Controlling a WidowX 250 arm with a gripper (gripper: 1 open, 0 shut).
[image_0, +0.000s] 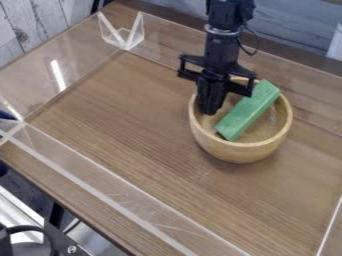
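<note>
My black gripper (209, 100) hangs over the left part of a round beige bowl (241, 151), its fingertips at or just inside the rim. It looks shut, with nothing visible between its fingers. A green oblong object (245, 113) lies tilted in the bowl, to the right of the gripper, its upper end near the back rim. The arm covers part of the bowl's back left.
A clear angular holder (122, 30) stands at the back left of the wooden table (120, 130). A wall runs along the back. The left and front of the table are largely clear.
</note>
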